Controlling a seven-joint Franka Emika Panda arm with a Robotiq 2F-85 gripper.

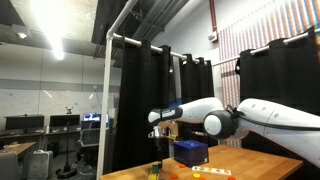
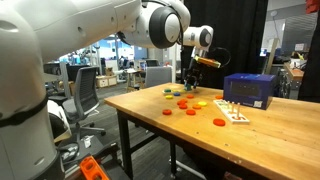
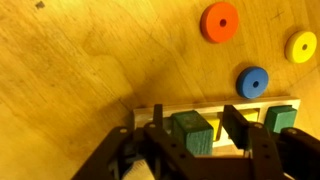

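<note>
In the wrist view my gripper stands open, its two fingers on either side of a green block. Gaps show between the block and the fingers. The block is at a pale wooden tray with a yellow piece inside it. A second green block sits at the tray's right end. The gripper body hides much of the tray's near side. In exterior view 1 the arm reaches down to the table's far left end.
Close to the tray lie a blue disc, a red disc and a yellow disc. A dark blue box and a wooden peg board stand farther along the table. Bare wood lies left of the gripper.
</note>
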